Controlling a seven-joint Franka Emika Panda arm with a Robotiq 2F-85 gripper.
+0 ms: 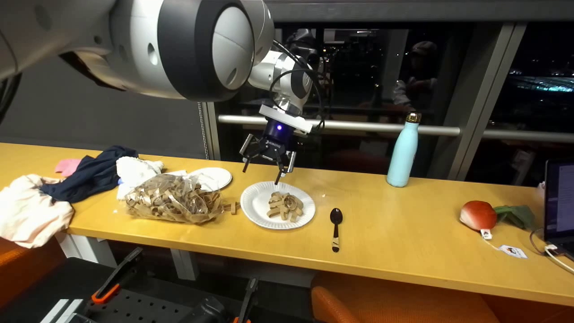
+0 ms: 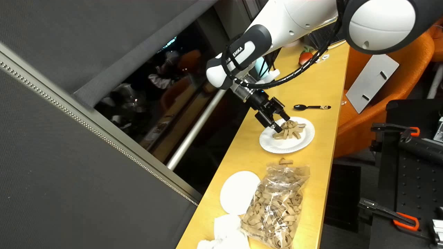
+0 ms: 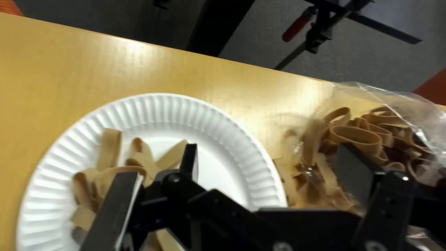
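Observation:
My gripper (image 1: 262, 173) stands open above the back rim of a white paper plate (image 1: 253, 202), its fingers pointing down. Nothing is between them. On the plate lies a small heap of flat tan strips or loops (image 1: 285, 207). In the second exterior view, the gripper (image 2: 282, 123) appears close over the tan heap (image 2: 290, 132), though the exact height cannot be judged. A clear bag (image 3: 393, 100) full of the same tan loops lies beside the plate. Dark gripper parts cover some of the heap and bag in the wrist view.
A few loose tan pieces (image 2: 285, 162) lie between bag and plate. A black spoon (image 1: 336, 229) is right of the plate, with a blue bottle (image 1: 403, 156) behind. Another white plate (image 2: 238, 193) and cloths (image 1: 102, 172) lie left. The table's right half is mostly clear.

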